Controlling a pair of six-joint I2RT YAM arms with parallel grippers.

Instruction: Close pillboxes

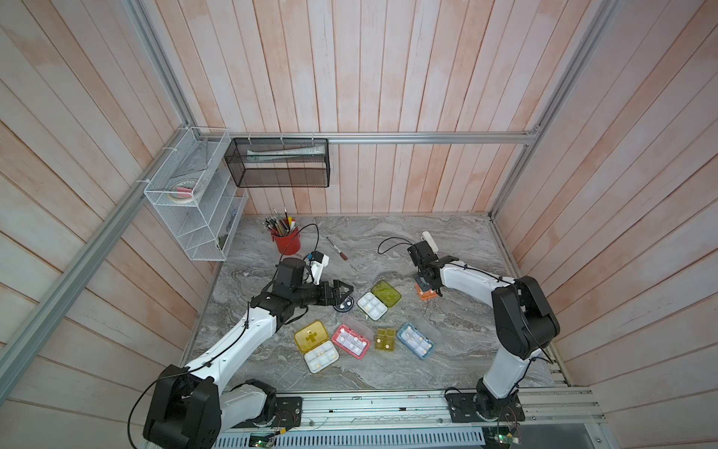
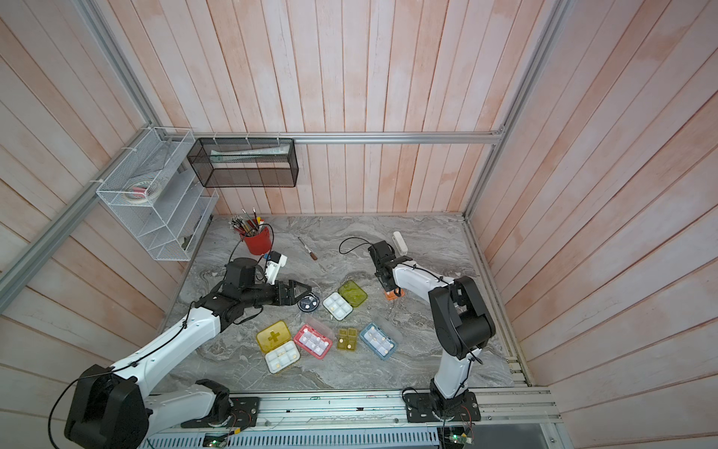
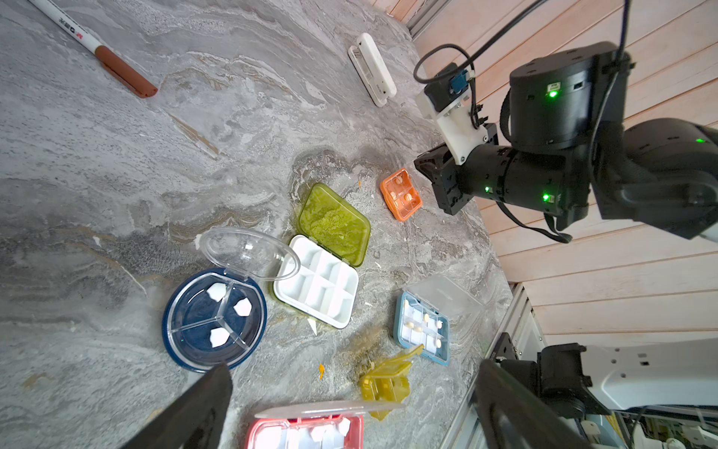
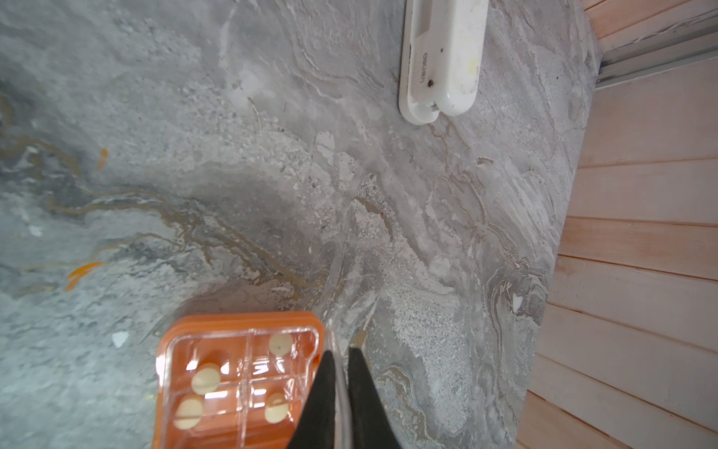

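Note:
An orange pillbox (image 4: 217, 351) with tablets lies under my right gripper, which is shut on what looks like its clear lid at the box's right edge. My left gripper is open above the round blue pillbox (image 3: 196, 321), whose clear lid stands raised. Also open are a green-lidded white pillbox (image 3: 314, 292), a yellow-lidded white one (image 1: 321, 355), a red one (image 1: 350, 342) and a light blue one (image 1: 415, 340). A small olive-yellow pillbox (image 1: 384, 339) lies between the red and blue ones.
A white stapler-like object (image 4: 452, 60) lies behind the orange box. A marker (image 3: 123, 71) and a red pen cup (image 1: 285, 241) are at the back left. Wire shelves (image 1: 190, 217) hang on the left wall.

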